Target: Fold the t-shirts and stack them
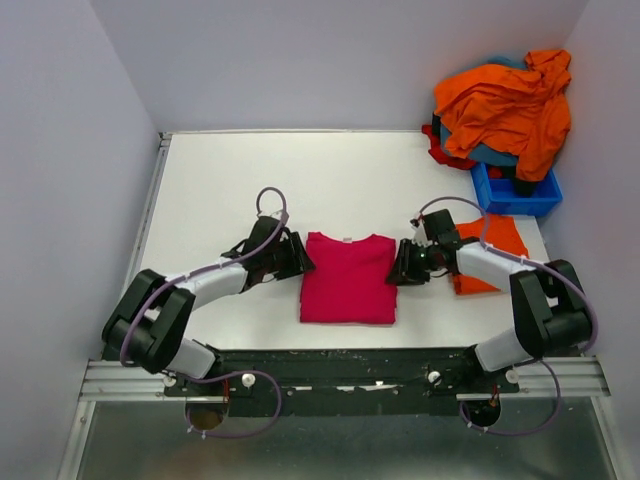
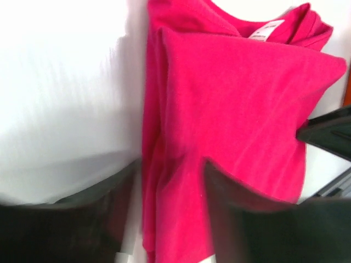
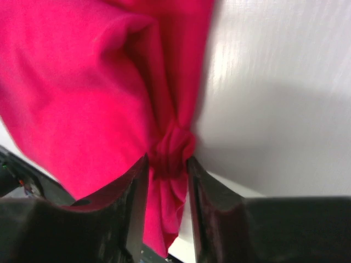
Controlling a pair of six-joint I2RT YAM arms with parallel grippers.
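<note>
A pink t-shirt point(image 1: 348, 280), folded into a rough rectangle, lies on the white table with its collar edge toward the back. At its left edge is my left gripper point(image 1: 305, 262); in the left wrist view its blurred fingers point(image 2: 125, 189) stand apart over the edge, cloth visible between them. My right gripper point(image 1: 397, 270) is at the opposite edge. Its fingers point(image 3: 138, 192) are parted around a bunched fold of the shirt in the right wrist view. A folded orange t-shirt point(image 1: 493, 238) lies at the right, partly hidden by the right arm.
A blue bin point(image 1: 540, 198) heaped with orange and other clothes point(image 1: 505, 105) stands at the back right corner. Bare white table point(image 1: 290, 165) stretches behind and left of the pink shirt. The table's front edge lies close below it.
</note>
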